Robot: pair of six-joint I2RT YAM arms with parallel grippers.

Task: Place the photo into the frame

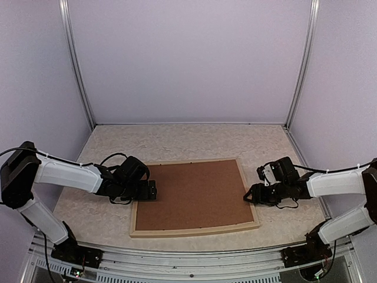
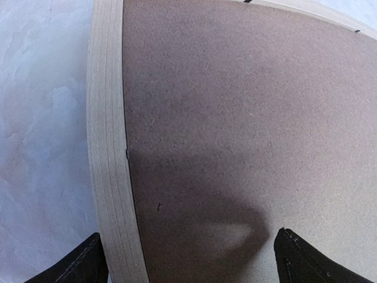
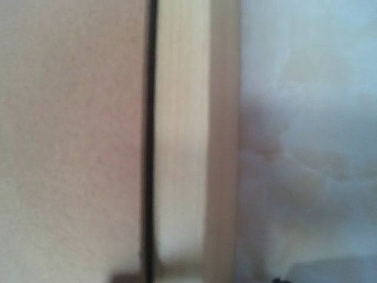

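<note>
The wooden frame [image 1: 194, 231] lies flat on the table, a brown board [image 1: 194, 194] filling its inside. No separate photo can be made out. Over the frame's left side is my left gripper [image 1: 152, 190], open. In the left wrist view its fingers [image 2: 300, 259] stand wide apart, one on each side of the left rim [image 2: 112, 135], with nothing held. My right gripper [image 1: 250, 194] is at the frame's right side. In the right wrist view, the right rim [image 3: 182, 135] runs between barely visible dark fingertips at the bottom edge; they stand apart.
Bare table [image 1: 194, 138] shows behind the frame and in strips on both sides. A metal rail [image 1: 194, 253] borders the front edge. Pale walls [image 1: 188, 65] close off the back and sides.
</note>
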